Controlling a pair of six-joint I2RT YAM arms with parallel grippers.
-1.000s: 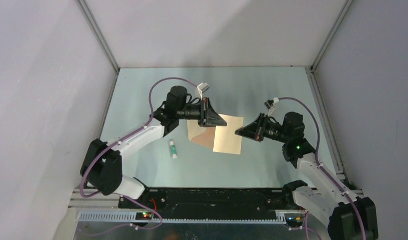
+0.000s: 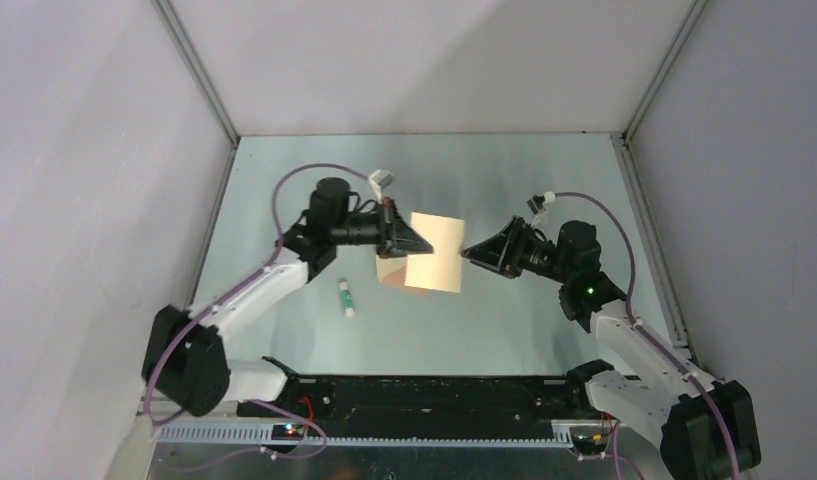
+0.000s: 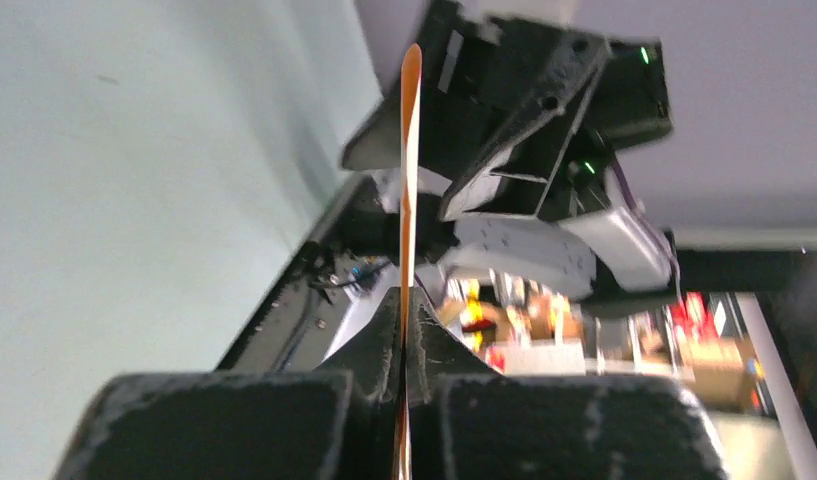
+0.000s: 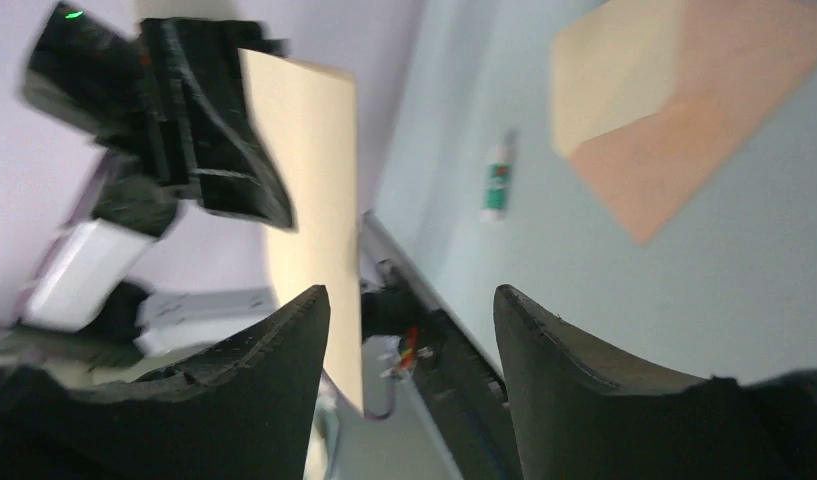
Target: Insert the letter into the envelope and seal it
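The letter (image 2: 444,262), a cream folded sheet, hangs above the table with my left gripper (image 2: 427,248) shut on its left side. In the left wrist view the letter (image 3: 411,130) is edge-on, pinched in the closed fingers. My right gripper (image 2: 483,260) is by its right edge. Its fingers (image 4: 309,330) stand apart in the right wrist view; the letter (image 4: 319,180) passes behind the left one, with no grip on it. The envelope (image 2: 392,272) lies open below, partly hidden by letter and left gripper; its peach flap (image 4: 674,150) shows in the right wrist view.
A white and green glue stick (image 2: 346,298) lies left of the envelope, towards the front. The table (image 2: 484,340) is otherwise bare at the front and on the right. Walls enclose the back and both sides.
The letter and my left gripper have shifted left, and the sheet has risen and tilted slightly. My right gripper, closed at the letter's right edge before, has opened and moved slightly left.
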